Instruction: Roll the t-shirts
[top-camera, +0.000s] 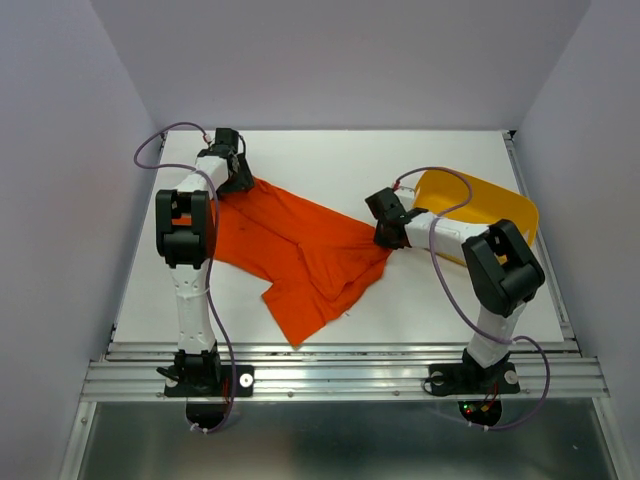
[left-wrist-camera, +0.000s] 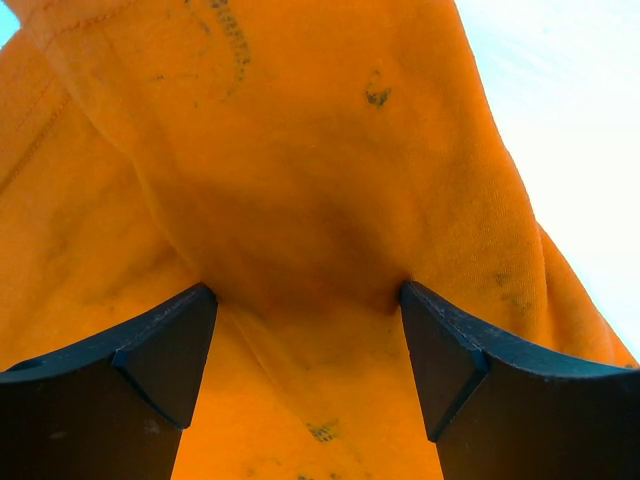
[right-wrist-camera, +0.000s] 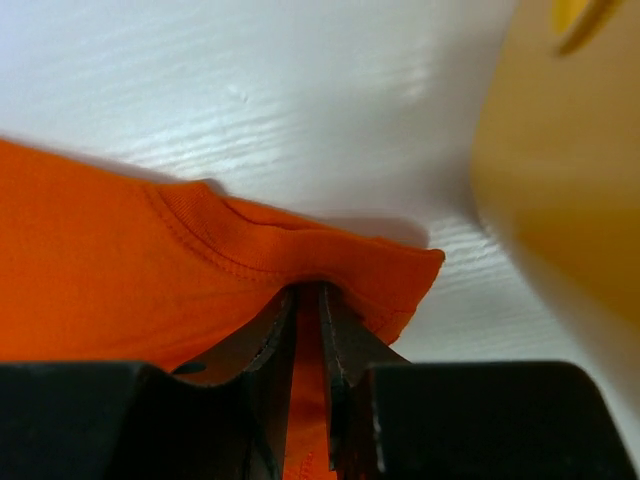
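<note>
An orange t-shirt (top-camera: 300, 235) lies spread slantwise over the white table, creased through its middle, with one flap hanging toward the front edge. At its far left end, my left gripper is open over the cloth, its fingers (left-wrist-camera: 165, 345) wide apart with orange fabric beneath them. At the opposite end, near the right corner, my right gripper is nearly shut on the t-shirt (right-wrist-camera: 120, 260), its fingertips close together with a narrow strip of fabric between them. A stitched edge runs just beyond these fingertips.
A yellow bin (top-camera: 480, 205) stands at the right, close beside my right gripper; its wall (right-wrist-camera: 570, 190) fills the right side of that wrist view. Bare white table (top-camera: 330, 160) shows behind the shirt, and more lies clear at the front left.
</note>
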